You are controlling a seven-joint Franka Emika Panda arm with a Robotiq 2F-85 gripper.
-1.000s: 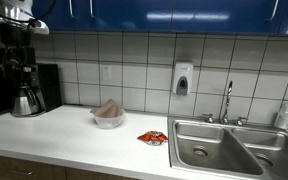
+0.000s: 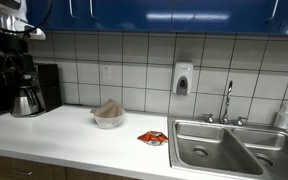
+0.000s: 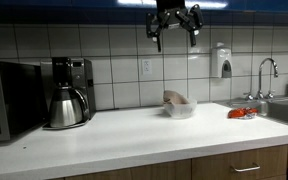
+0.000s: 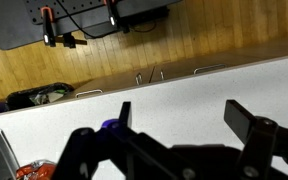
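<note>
In exterior view 2 my gripper (image 3: 176, 44) hangs high above the counter, its fingers spread with nothing between them. The wrist view looks down past the open gripper onto bare white counter (image 4: 174, 104). A clear bowl (image 2: 110, 123) with something brown (image 2: 108, 108) in it rests near the back wall. Farther right lies a red packet (image 2: 152, 138), left of the sink; its edge also shows as a red patch (image 4: 36, 170) at the wrist view's lower left.
A steel coffee pot (image 3: 69, 105) in its machine and a dark microwave (image 3: 9, 98) occupy the left end. On the right are the double sink (image 2: 204, 150) and faucet (image 2: 226, 103). Blue cabinets (image 2: 204, 17) hang overhead. The front middle of the counter is clear.
At the left edge of exterior view 1, my gripper has shifted slightly and appears turned compared with before. The bowl and the red packet have stayed put.
</note>
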